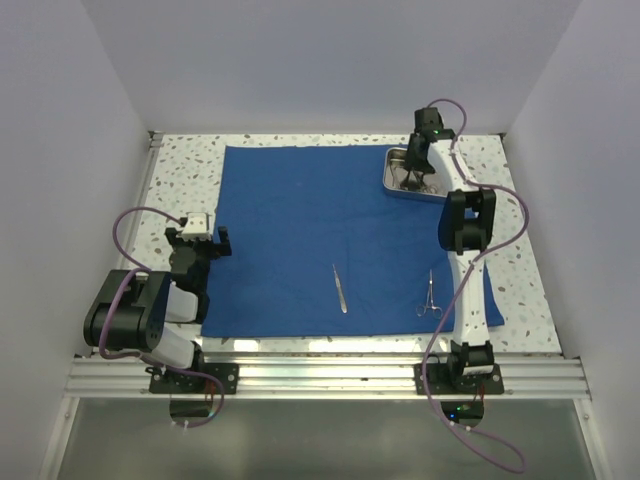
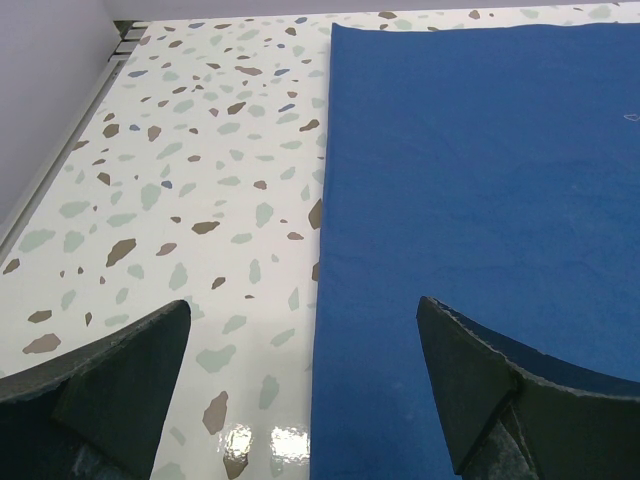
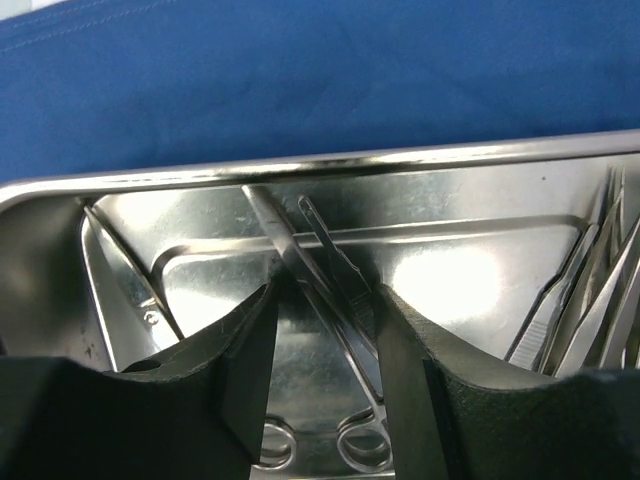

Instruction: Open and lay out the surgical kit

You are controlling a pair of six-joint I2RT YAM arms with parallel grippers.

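Note:
A steel tray point(image 1: 390, 190) sits on the back right of the blue cloth point(image 1: 285, 220); in the right wrist view it holds long instruments point(image 3: 278, 229), slim tweezers point(image 3: 320, 225), scissor-like tools and several forceps at the right. My right gripper is low over the middle instruments, part open, its fingertips beside them; whether they touch is unclear. My left gripper point(image 1: 197, 235) stands open and empty at the cloth's left edge. A scalpel handle or tweezers point(image 1: 340, 290) and scissor-like forceps point(image 1: 430, 305) lie on the cloth's front part.
Speckled table point(image 2: 200, 150) borders the cloth. The cloth's left and middle are clear apart from the slim tool near the front. My right arm spans the cloth's right side.

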